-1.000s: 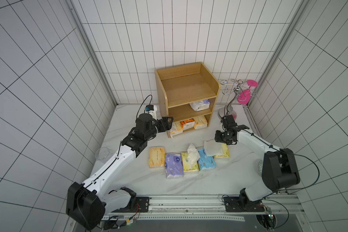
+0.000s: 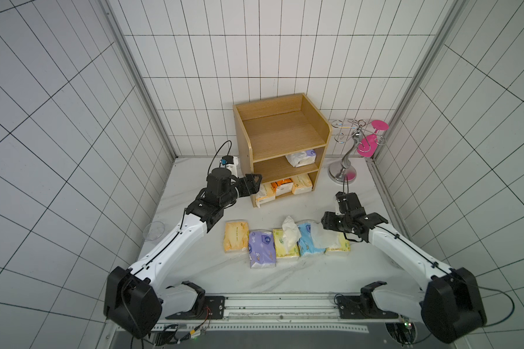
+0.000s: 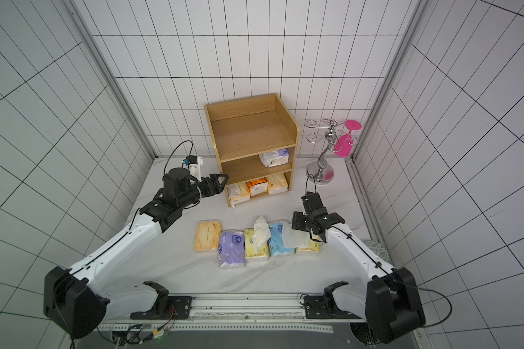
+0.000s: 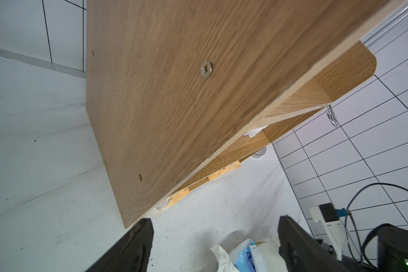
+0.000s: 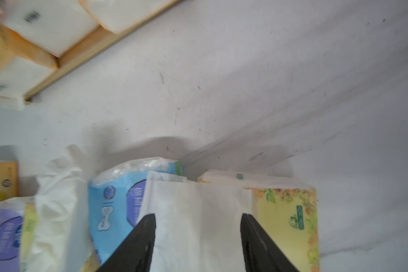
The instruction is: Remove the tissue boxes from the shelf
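Note:
The wooden shelf (image 2: 247,139) keeps a white-and-purple tissue pack (image 2: 301,158) on its middle level. Down on its bottom level are a yellow-white pack (image 2: 265,193), an orange pack (image 2: 283,186) and another yellow-white pack (image 2: 301,183). My left gripper is beside the shelf's left side panel, its fingers apart and empty. My right gripper stands open over a white tissue sheet (image 5: 195,217) that partly covers a yellow floral pack (image 5: 283,217) on the table. Part of that pack is hidden by the arm in the top left view.
On the table lie an orange-yellow pack (image 2: 235,236), a purple pack (image 2: 262,249), a yellow-green pack (image 2: 280,247) with tissue sticking up, and a blue pack (image 2: 309,243). A metal stand (image 2: 346,168) is right of the shelf. The table's front strip is clear.
My right gripper has shifted toward the table's front. The yellow floral pack and its white sheet also lie farther forward and slightly right. The left arm has barely moved.

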